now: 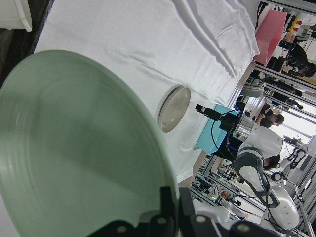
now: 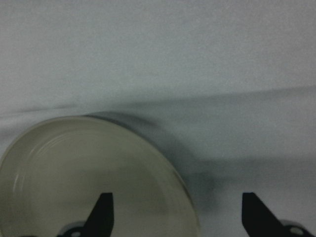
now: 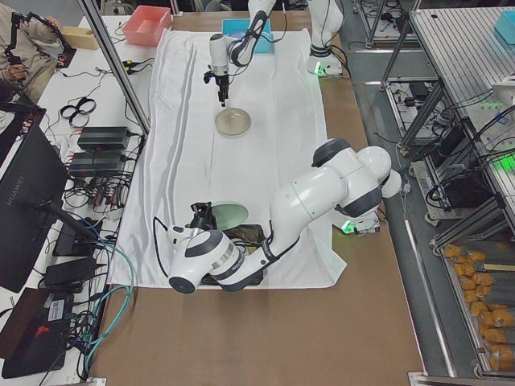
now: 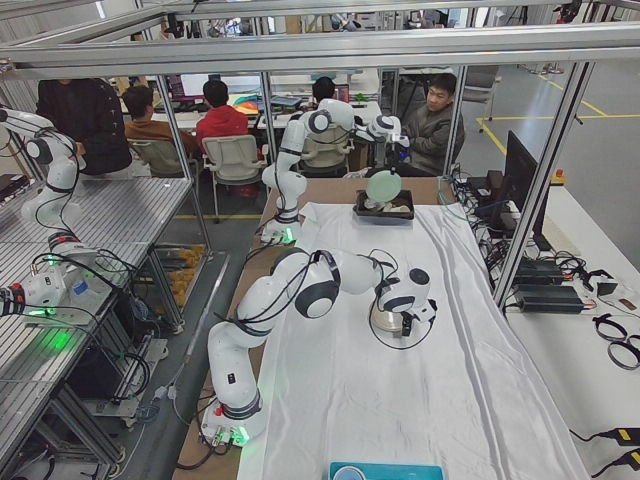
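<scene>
A pale green plate point(image 1: 79, 143) fills much of the left wrist view; my left gripper is shut on its rim, holding it over a black crate point(image 4: 383, 217) at the near end of the cloth. A beige plate point(image 3: 232, 121) lies mid-cloth. My right gripper stands open just above it, one finger over the plate, the other over bare cloth outside the rim.
A blue bin point(image 4: 385, 472) sits at the far end in the left camera view. The white cloth point(image 3: 185, 80) is clear around the beige plate. Monitor, cables and metal posts line the side.
</scene>
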